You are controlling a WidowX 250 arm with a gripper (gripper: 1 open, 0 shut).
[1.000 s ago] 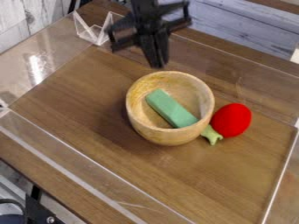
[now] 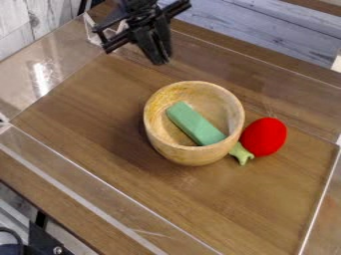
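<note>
My gripper (image 2: 150, 48) is at the top, dark and partly blurred, above the wooden table behind the bowl; I cannot tell how far its fingers are apart. Below it a round wooden bowl (image 2: 172, 149) holds a green block (image 2: 194, 124). A red oval object (image 2: 264, 137) lies right of the bowl, with a small pale green piece (image 2: 241, 153) between them, beside the bowl's rim.
The wooden table (image 2: 94, 159) is clear to the left and front of the bowl. A whitish clear object at the back left is partly behind the gripper. Pale planks lie beyond the table's edges.
My gripper has moved left and up, away from above the bowl toward the back left. The bowl and the objects around it look unmoved.
</note>
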